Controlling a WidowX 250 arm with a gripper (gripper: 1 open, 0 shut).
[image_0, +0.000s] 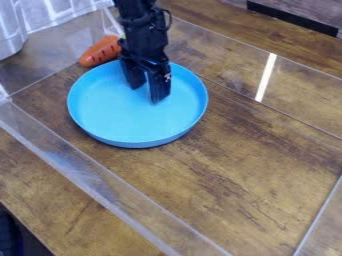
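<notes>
A blue round plate (134, 115) rests on the wooden table. The black gripper (146, 80) reaches down from the top of the view over the back part of the plate, its tips low near the plate's surface. Whether it is open or shut, and whether anything is between its fingers, I cannot tell. An orange carrot-like object (100, 50) lies behind the plate at the left, partly beside the arm.
A white draped cloth hangs at the top left. Clear panels or strips edge the wooden table (254, 170). The table's right and front areas are free.
</notes>
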